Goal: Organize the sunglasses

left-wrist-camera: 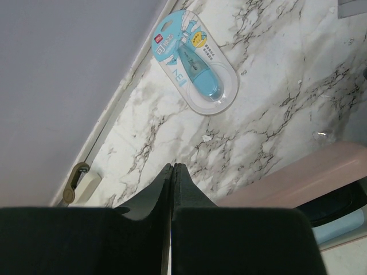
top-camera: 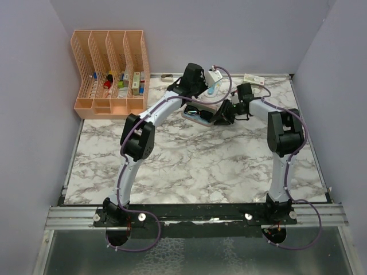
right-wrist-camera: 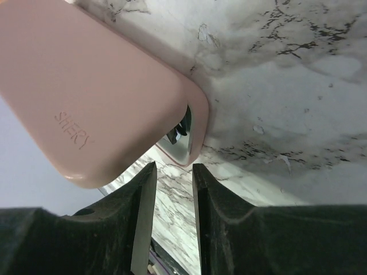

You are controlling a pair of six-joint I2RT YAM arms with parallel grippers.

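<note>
The pink sunglasses case [top-camera: 200, 106] lies with its lid raised at the back middle of the table, dark sunglasses [top-camera: 206, 115] inside it. In the right wrist view the case [right-wrist-camera: 97, 86] bears the word SHERY, and only a sliver of the sunglasses [right-wrist-camera: 182, 127] shows under its lid. My right gripper is part open beside the case's end, nothing between its fingers. Behind the case, my left gripper is shut with nothing visible between its fingertips. Its view shows the lid [left-wrist-camera: 304, 175] at the lower right.
A blister pack [left-wrist-camera: 198, 69] with a blue item lies behind the case. An orange compartment organizer [top-camera: 112, 74] holding small goods stands at the back left, and a pale box [top-camera: 254, 79] at the back right. The front table is clear.
</note>
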